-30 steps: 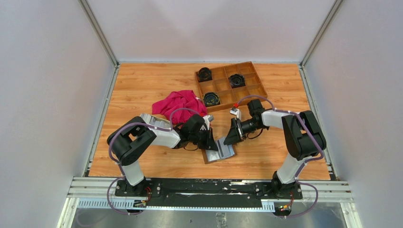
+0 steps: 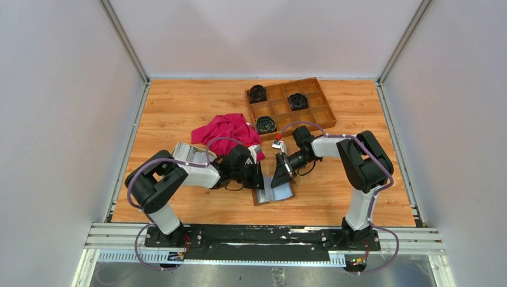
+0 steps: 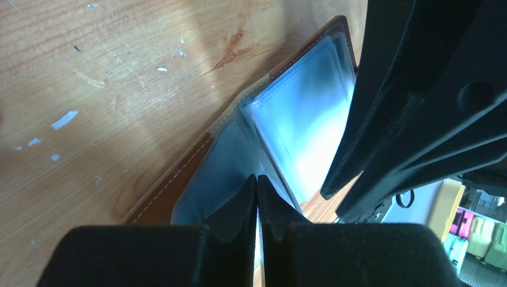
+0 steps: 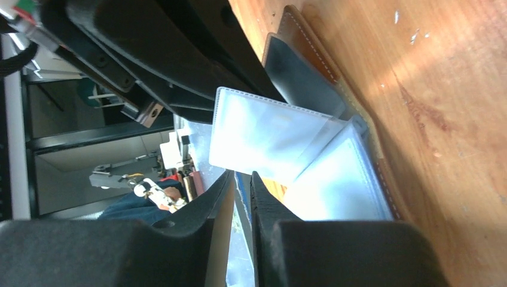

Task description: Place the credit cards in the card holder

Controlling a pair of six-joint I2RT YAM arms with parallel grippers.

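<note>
The open card holder lies at the table's front middle, its brown cover holding clear bluish sleeves. My left gripper is over one half, fingers shut, with no card visible between them; a sleeve edge stands beside the tips. My right gripper is at the holder from the other side, fingertips close together at a raised sleeve, a narrow gap between them; whether anything is in it I cannot tell. In the left wrist view the right gripper's black fingers loom over the holder.
A pink cloth lies behind the left arm, beside a box of pale items, partly hidden. A wooden compartment tray with black round pieces stands at the back. The table's left and back-left areas are otherwise clear.
My right arm has moved left, onto the middle of the holder and closer to my left gripper. My left arm has shifted slightly left.
</note>
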